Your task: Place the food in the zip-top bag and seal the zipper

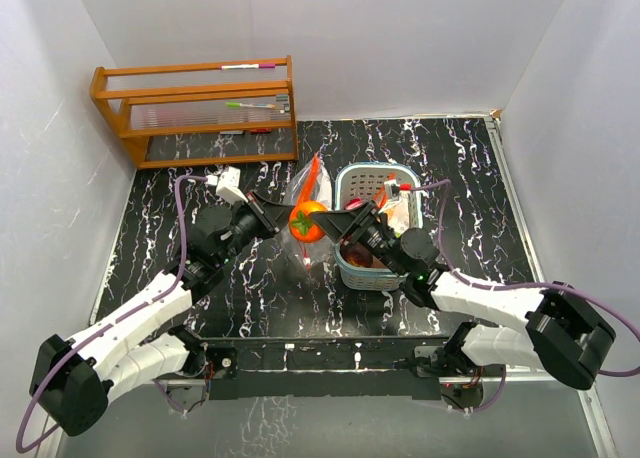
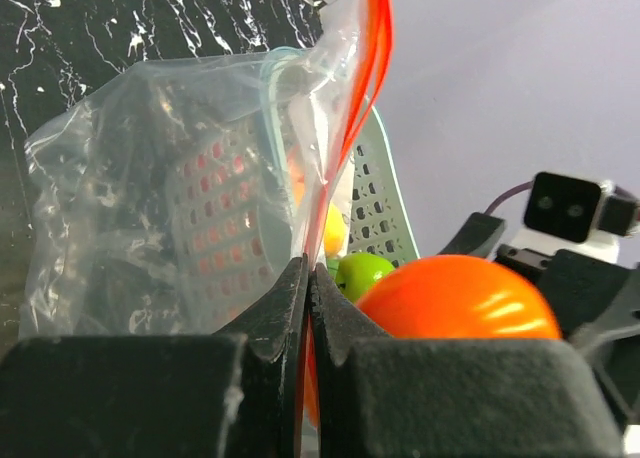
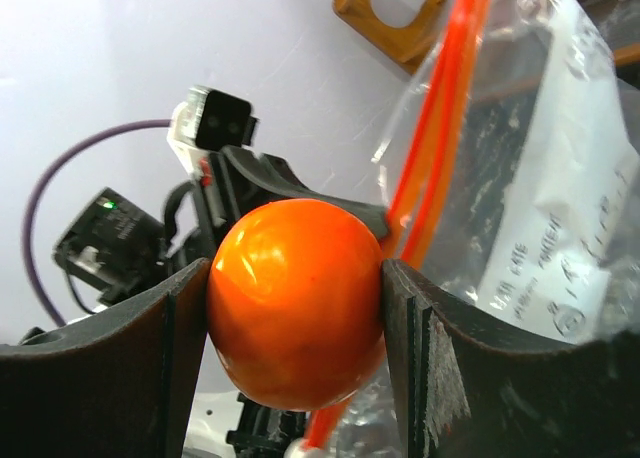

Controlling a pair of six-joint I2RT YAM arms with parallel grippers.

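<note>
A clear zip bag (image 2: pixel 110 198) with an orange-red zipper edge (image 2: pixel 372 58) hangs from my left gripper, whose fingers are shut on that edge. Between the fingers of my right gripper is a round orange-red tomato (image 3: pixel 295 303), its green stem end showing in the top view. The tomato lies against the bag's zipper side, close to the left fingertips. Whether any part of it is past the bag's mouth, I cannot tell. In the top view the two grippers nearly meet, with the tomato (image 1: pixel 307 222) between them.
A pale grey-green basket (image 1: pixel 376 278) holding several foods stands just right of the bag, under the right gripper. A wooden rack (image 1: pixel 200 126) stands at the back left. The dark table is clear in front.
</note>
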